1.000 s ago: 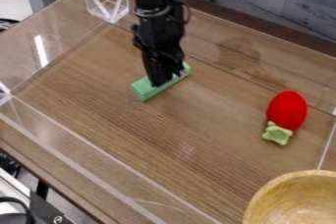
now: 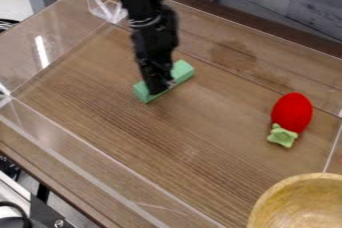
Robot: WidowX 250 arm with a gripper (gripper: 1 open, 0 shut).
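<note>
My gripper point(image 2: 150, 72), dark and blurred, hangs low over a light green rectangular block point(image 2: 171, 80) in the upper middle of the camera view, its tips at or just above the block's left part. Whether it is open, shut or holding the block cannot be told. The block lies tilted diagonally on the wooden table point(image 2: 120, 152).
A red oval object point(image 2: 293, 111) with a small light green star-like piece point(image 2: 282, 135) below it lies at the right. A yellow bowl point(image 2: 297, 207) is at the bottom right corner. The table's left and middle front are clear.
The red object and bowl have not moved.
</note>
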